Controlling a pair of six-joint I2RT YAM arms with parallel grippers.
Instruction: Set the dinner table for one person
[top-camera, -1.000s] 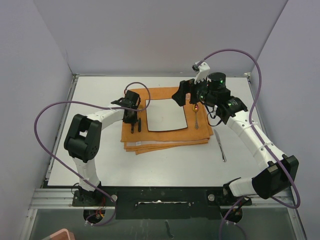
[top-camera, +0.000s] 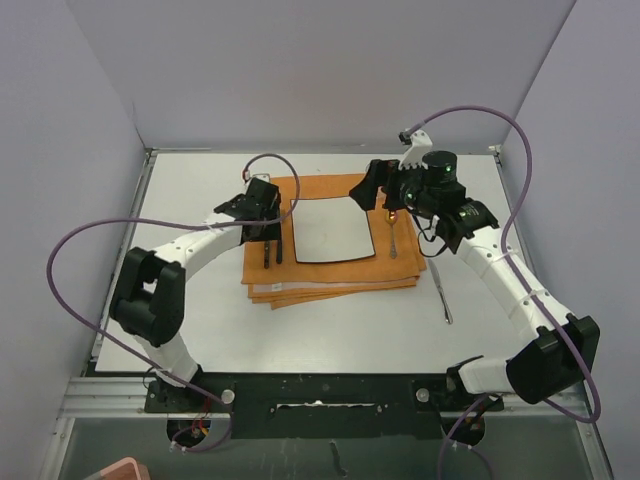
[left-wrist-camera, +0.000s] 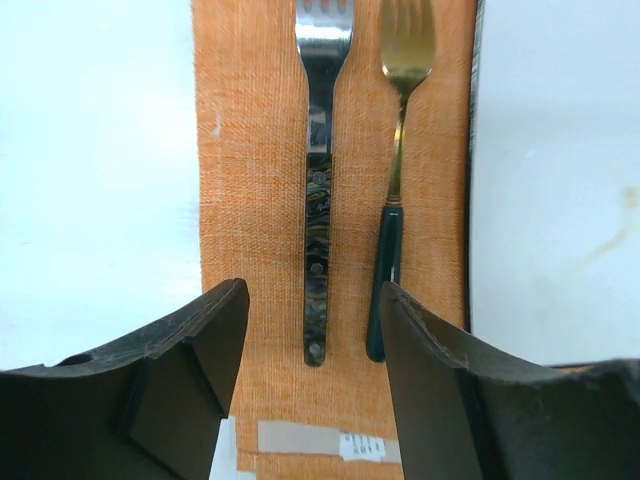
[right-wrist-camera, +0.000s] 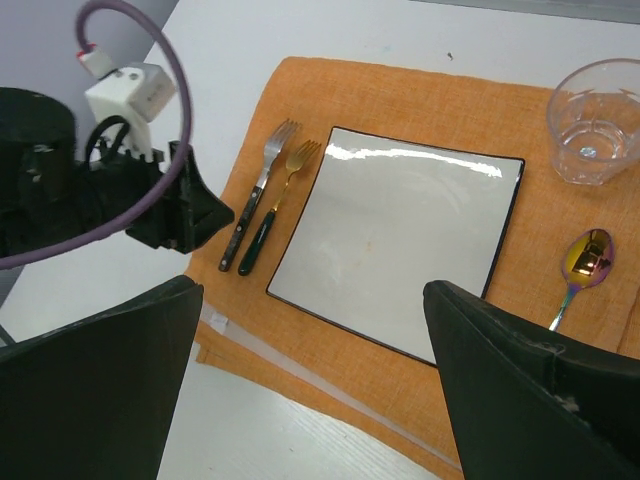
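Observation:
An orange placemat (top-camera: 330, 188) holds a white square plate (top-camera: 332, 230). Left of the plate lie a silver fork with black handle (left-wrist-camera: 317, 230) and a gold fork with green handle (left-wrist-camera: 388, 260), side by side. My left gripper hovers over the forks, part open, nothing between its fingers. To the plate's right are a rainbow spoon (right-wrist-camera: 586, 262) and, behind it, a glass (right-wrist-camera: 590, 130). My right gripper (top-camera: 378, 185) is open above the plate's right rear; in the top view it partly hides the glass.
A long metal utensil (top-camera: 440, 295) lies on the white table right of the mat. The table front (top-camera: 350, 335) is clear. More orange cloth layers show beneath the placemat's front edge.
The left arm has shifted slightly, its elbow and shoulder leaning left, while its gripper stays over the forks. The right arm has moved a little rightward.

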